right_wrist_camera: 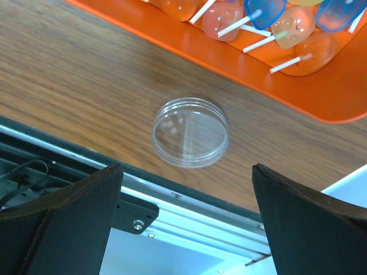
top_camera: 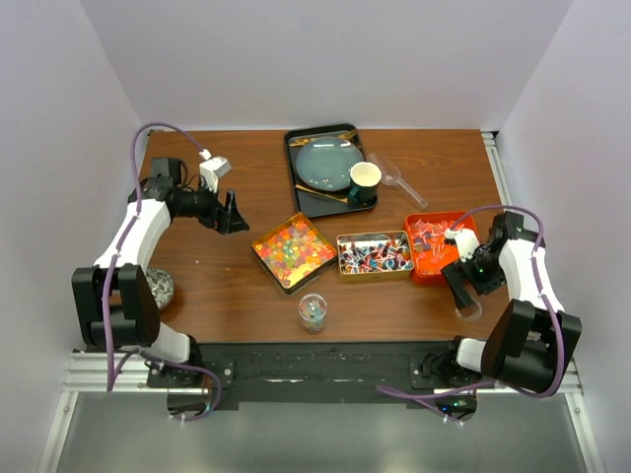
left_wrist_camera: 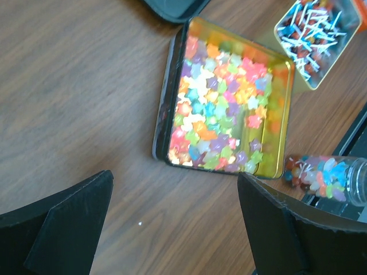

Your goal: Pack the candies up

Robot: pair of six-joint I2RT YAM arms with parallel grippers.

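Note:
A clear jar point(top_camera: 313, 311) with colourful candies inside stands near the front edge of the table. Star-shaped candies point(left_wrist_camera: 218, 109) fill much of a square tin point(left_wrist_camera: 281, 126). Left of that tin in the top view, my left gripper point(top_camera: 234, 217) hangs open, nothing between its fingers. A clear round lid point(right_wrist_camera: 190, 133) lies flat on the wood near the front right. My right gripper is open above it, and the lid shows in the gap between the fingers without being touched, as far as I can see.
An orange box point(top_camera: 413, 268) of lollipops sits just behind the lid, beside a tin point(top_camera: 373, 277) of white-stick candies. At the back are a black tray with a plate point(top_camera: 328, 164), a mug point(top_camera: 364, 179) and a clear scoop point(top_camera: 387, 173). Bare wood surrounds the jar.

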